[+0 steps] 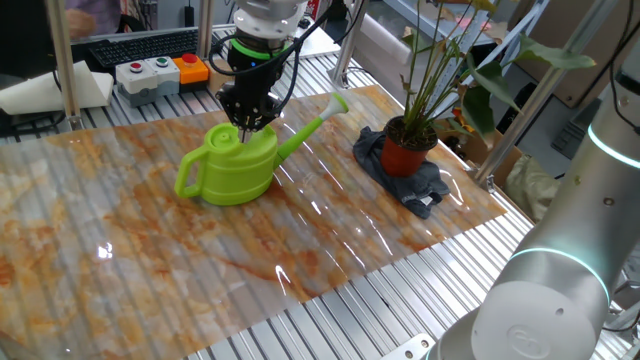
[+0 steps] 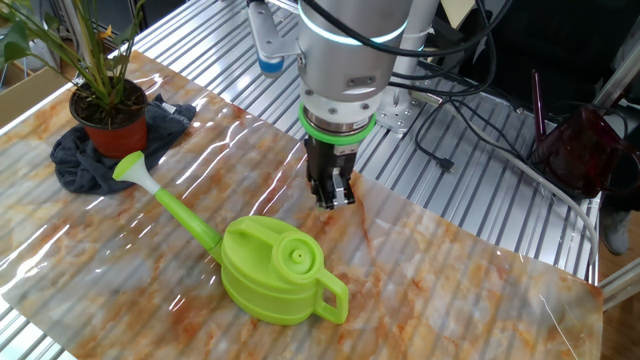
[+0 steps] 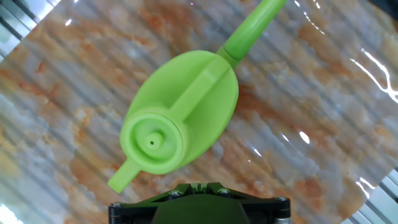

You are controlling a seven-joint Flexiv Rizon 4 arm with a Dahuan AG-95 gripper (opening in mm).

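A green watering can (image 2: 268, 275) stands upright on the marbled sheet, its long spout pointing toward the plant. Its round lid (image 3: 153, 143), top handle (image 3: 199, 89) and rear handle (image 3: 124, 177) show from above in the wrist view. My gripper (image 2: 335, 198) hangs pointing down above the sheet, off to one side of the can and apart from it. Along the bottom edge of the wrist view its fingertips sit close together, with nothing visible held. In exterior view 1 the gripper (image 1: 244, 133) overlaps the can's top only by line of sight.
A potted plant in a brown pot (image 1: 404, 158) rests on a dark cloth (image 1: 428, 190). Behind the sheet are button boxes (image 1: 150, 80) and a keyboard (image 1: 145, 47). A dark red can (image 2: 580, 150) stands at the far side. The marbled sheet's near part is clear.
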